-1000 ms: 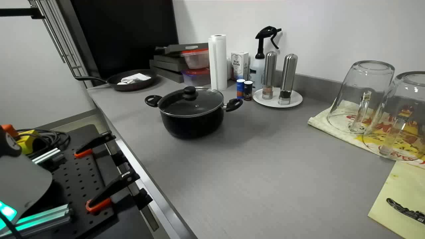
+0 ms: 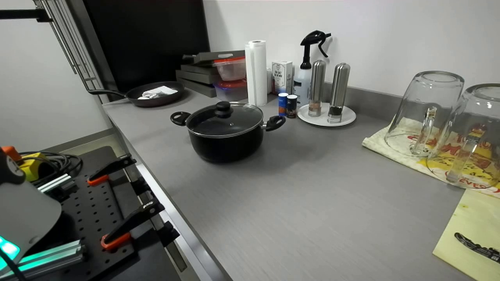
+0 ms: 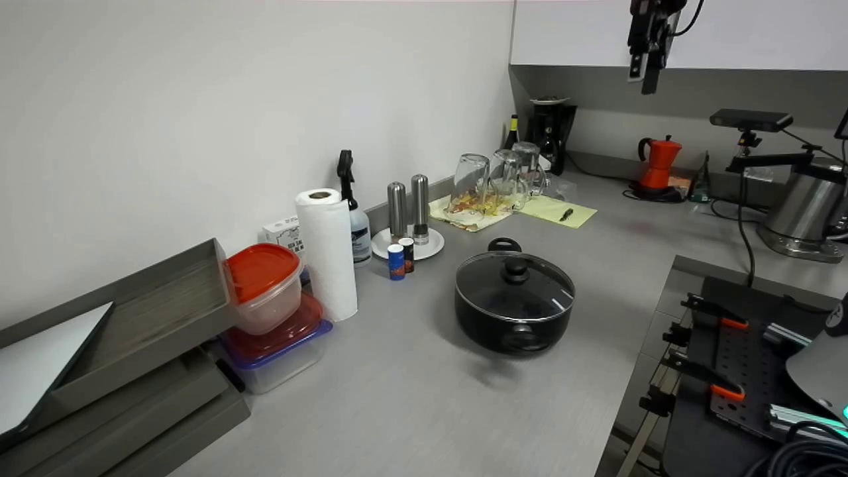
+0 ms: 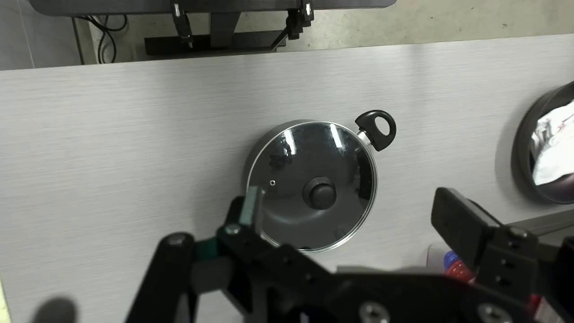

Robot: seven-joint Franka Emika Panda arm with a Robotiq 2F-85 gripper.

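A black two-handled pot [image 2: 227,149] stands on the grey counter, covered by a glass lid [image 3: 548,295] with a round black knob [image 4: 323,196]. My gripper is open in the wrist view, its fingers wide apart with nothing held. From high above it looks down on the pot, and the lid shows between and beyond the fingers. At the top right of exterior view 2 the gripper [image 3: 644,78] hangs in the air, well clear of the counter. Exterior view 1 does not show it.
A frying pan [image 2: 157,95] with white cloth lies at the far left end. Along the wall stand a paper towel roll [image 2: 256,72], steel grinders on a white plate [image 2: 323,121], a spray bottle [image 3: 360,230] and upturned glass mugs [image 2: 422,114]. Counter right of the pot is clear.
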